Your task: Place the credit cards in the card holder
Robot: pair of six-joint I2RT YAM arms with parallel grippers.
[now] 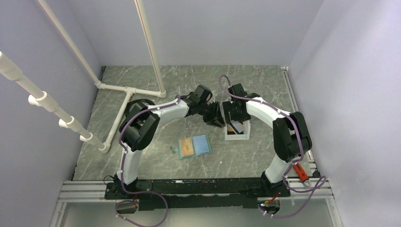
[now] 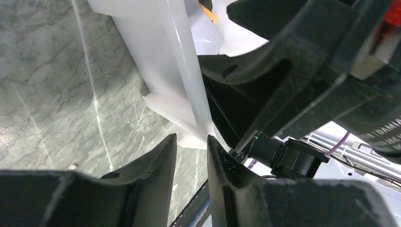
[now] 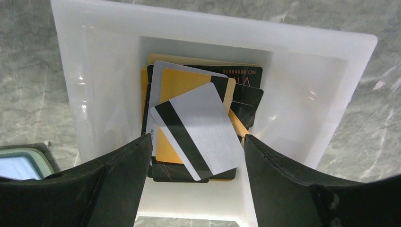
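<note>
Several bank cards lie in a loose pile inside a white open box [image 3: 326, 42]; on top is a silver card [image 3: 203, 123] with a black stripe. My right gripper is over the box, its fingers spread on either side of the silver card, apparently gripping nothing. Just left of the box, my left gripper has its fingertips apart near the box's wall [image 2: 182, 61]; whether they touch it cannot be told. The teal card holder [image 1: 194, 146] lies open on the table, with an orange pocket and a pale blue one.
White pipe framing [image 1: 130, 90] stands at the table's left. A red-handled tool [image 1: 300, 171] lies by the right front edge. Grey table surface around the card holder is free.
</note>
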